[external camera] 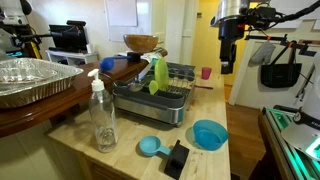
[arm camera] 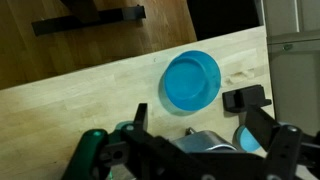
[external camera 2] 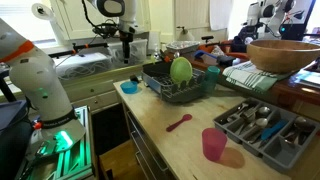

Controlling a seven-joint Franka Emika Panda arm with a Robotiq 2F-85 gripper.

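In the wrist view my gripper is open, its two dark fingers apart with nothing held. It hangs high above the counter, clear of everything, and also shows at the upper right of exterior view 1 (external camera: 227, 62) and the upper left of exterior view 2 (external camera 2: 125, 48). A round blue bowl (arm camera: 192, 82) appears just beyond the fingertips in the wrist view; it stands empty near the counter edge (external camera: 210, 134). Left of it in exterior view 1 lie a small blue cup with a handle (external camera: 151, 146) and a black object (external camera: 177, 160).
A dish rack (external camera: 160, 104) holds a green plate (external camera 2: 181, 70) behind the bowl. Exterior view 2 shows a red spoon (external camera 2: 179, 123), a pink cup (external camera 2: 213, 145) and a cutlery tray (external camera 2: 235, 127). A soap bottle (external camera: 102, 117) stands left. Bare wood surrounds the spoon.
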